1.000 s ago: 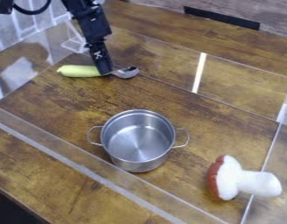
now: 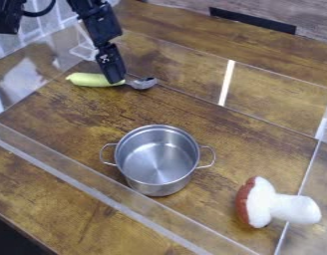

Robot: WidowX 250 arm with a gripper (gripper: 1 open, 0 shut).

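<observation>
My gripper [image 2: 115,74] hangs at the upper left, its tip low over a pale yellow-green elongated object [image 2: 89,80] and a small metal piece [image 2: 140,82], possibly a spoon, lying to its right. Whether the fingers touch either is too small to tell. A steel pot [image 2: 157,159] with two handles stands in the lower middle of the wooden table [image 2: 73,179]. A white mushroom-like object with a reddish rim [image 2: 279,204] lies at the lower right.
The table's middle right and back are clear. Clear low panels or strips run along the left and right sides, with a white strip [image 2: 227,83] at upper right.
My gripper has shifted slightly over the last second, a little to the left. The pot and the white object have not moved.
</observation>
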